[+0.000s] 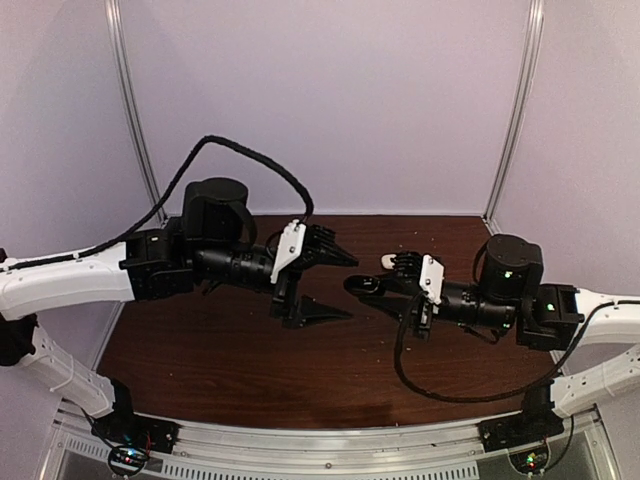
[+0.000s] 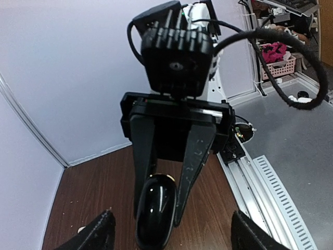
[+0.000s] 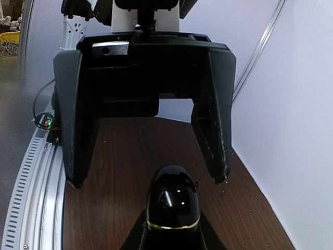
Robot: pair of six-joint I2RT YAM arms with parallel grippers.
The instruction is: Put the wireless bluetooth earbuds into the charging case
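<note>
A glossy black charging case [image 1: 362, 285] with a gold line is held in my right gripper [image 1: 375, 294], shut on it; it fills the lower middle of the right wrist view [image 3: 171, 198] and shows between the right gripper's fingers in the left wrist view [image 2: 155, 211]. My left gripper [image 1: 334, 288] stands open just left of the case, its fingers facing it with nothing between them. A small white object [image 1: 389, 261] sits behind the right gripper, partly hidden. Whether it holds earbuds cannot be told.
The dark wooden table [image 1: 230, 370] is mostly clear, with small specks on it. Pale walls enclose the back and sides, and a metal rail [image 1: 330, 440] runs along the front edge.
</note>
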